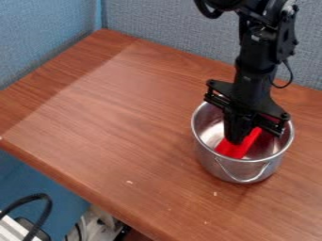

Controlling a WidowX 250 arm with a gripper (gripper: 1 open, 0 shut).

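Observation:
A silver metal pot (223, 165) with a wire handle stands on the right half of the wooden table. Inside it lies a red object (234, 146). My black gripper (239, 127) reaches down into the pot from above, over the red object and partly hiding it. Whether its fingers are on the red object or apart from it is hard to make out.
The table (107, 104) is clear to the left of the pot. Blue padded walls border the back and left. Cables and white items lie below the table edge at lower left.

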